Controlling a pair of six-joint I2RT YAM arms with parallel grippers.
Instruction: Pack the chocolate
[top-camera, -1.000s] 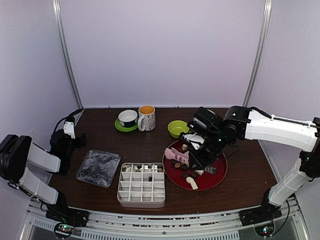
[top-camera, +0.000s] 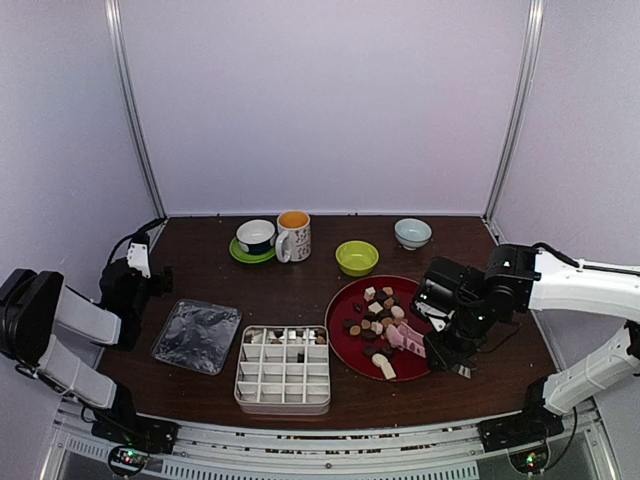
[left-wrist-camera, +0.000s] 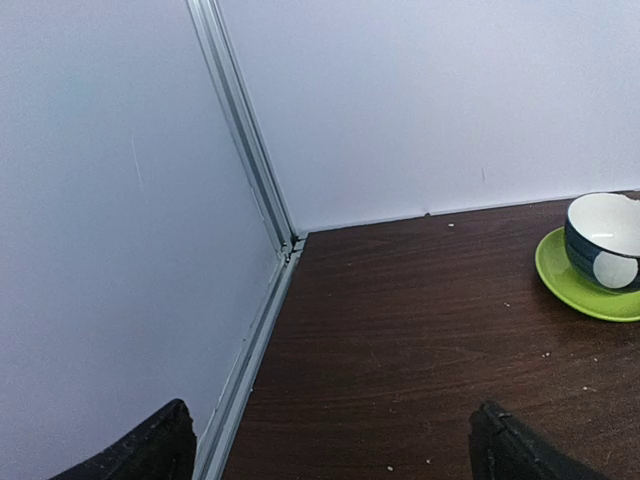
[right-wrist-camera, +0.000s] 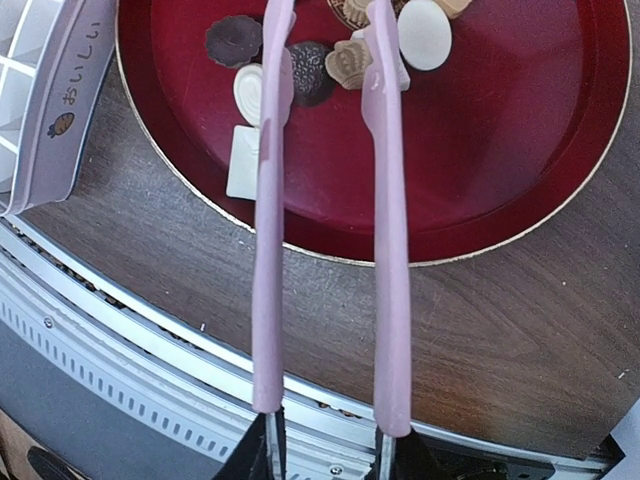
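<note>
The red plate (top-camera: 350, 345) holds dark, tan and white chocolates, among them a white disc (right-wrist-camera: 423, 35) and a dark round piece (right-wrist-camera: 233, 40). My right gripper reaches over these pieces, holding long pink tongs, their arms part open, with a tan piece (right-wrist-camera: 348, 64) between or under them. The white compartment box (top-camera: 282, 385) stands left of the plate, a few pieces in its back cells. My left gripper (top-camera: 160, 282) waits open at the left side, away from the chocolates.
A clear lid (top-camera: 196, 336) lies left of the box. At the back stand a mug (top-camera: 293, 240), a bowl on a green saucer (top-camera: 247, 255), a green bowl (top-camera: 357, 261) and a pale blue bowl (top-camera: 413, 231). The back-left table is clear.
My right arm has moved rightward and toward the front from the plate's left part, the pink tongs now over its right-middle pieces. The left arm is unchanged.
</note>
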